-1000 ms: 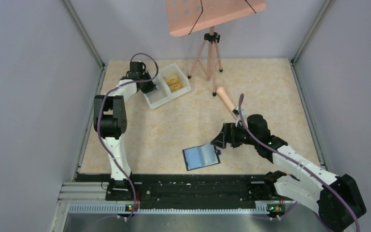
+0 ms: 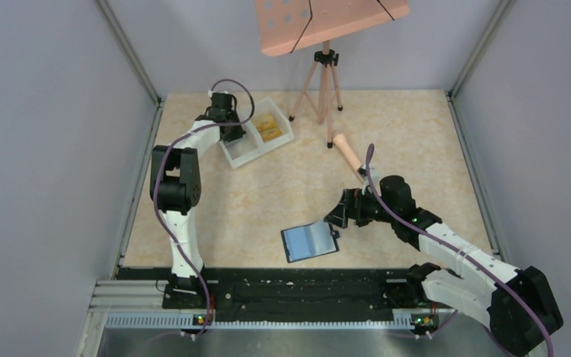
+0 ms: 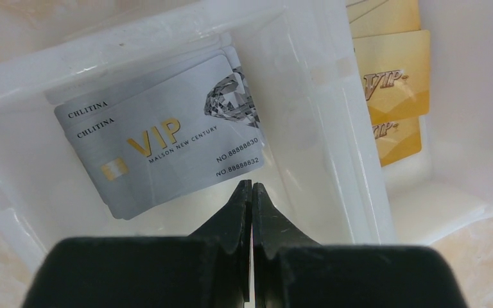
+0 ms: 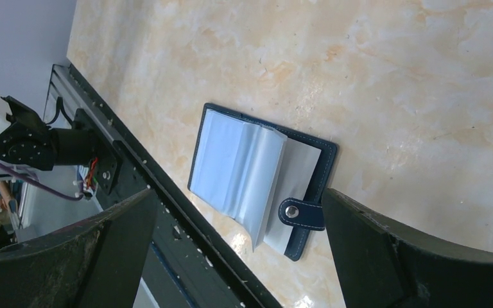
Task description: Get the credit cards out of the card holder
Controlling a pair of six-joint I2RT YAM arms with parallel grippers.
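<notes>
Open on the table lies the dark-edged card holder (image 4: 325,167), its clear sleeves (image 4: 231,163) spread out and no cards visible in them. Over it, my right gripper stands open and holds nothing. Several silver VIP cards (image 3: 167,138) lie stacked in one compartment of the white tray (image 3: 353,147). Gold VIP cards (image 3: 395,80) overlap in the other compartment. My left gripper is shut above the silver cards' compartment, near their lower right corner, with nothing showing between its fingertips. From the top view the left gripper hides most of the silver cards.
A pinkish tripod (image 2: 326,89) with a large board stands at the back beside the tray. A beige, rod-like object (image 2: 348,152) lies near the right arm. Between tray and holder the table (image 2: 282,178) is clear.
My left gripper has shifted slightly to the right over the silver cards' compartment. The right arm, holder and tray have stayed where they were.
</notes>
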